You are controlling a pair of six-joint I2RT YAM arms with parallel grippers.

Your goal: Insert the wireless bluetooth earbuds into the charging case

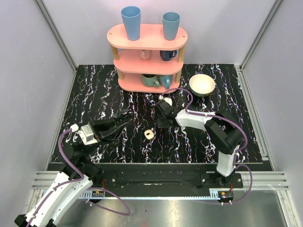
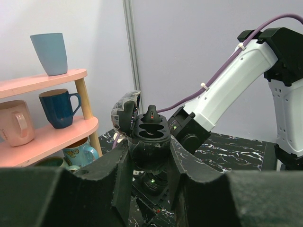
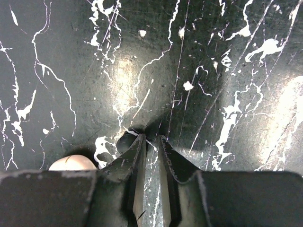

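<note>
My left gripper is shut on the dark charging case (image 2: pixel 150 142), which is held up off the table with its lid (image 2: pixel 126 112) open. Dark round wells show inside the case; a small piece with a reddish spot stands at its back, and I cannot tell if it is an earbud. A black earbud (image 3: pixel 129 141) lies on the marble table, partly hidden by the left finger of my right gripper. That gripper is slightly open, pointing down, with a narrow gap and nothing clearly between its fingertips.
A small cream ring-like object (image 1: pixel 149 134) lies on the table between the arms. The pink shelf (image 1: pixel 147 35) with cups stands at the back, and a cream bowl (image 1: pixel 202 84) sits to its right. Bare table surrounds the earbud except for the small cream object close beside it.
</note>
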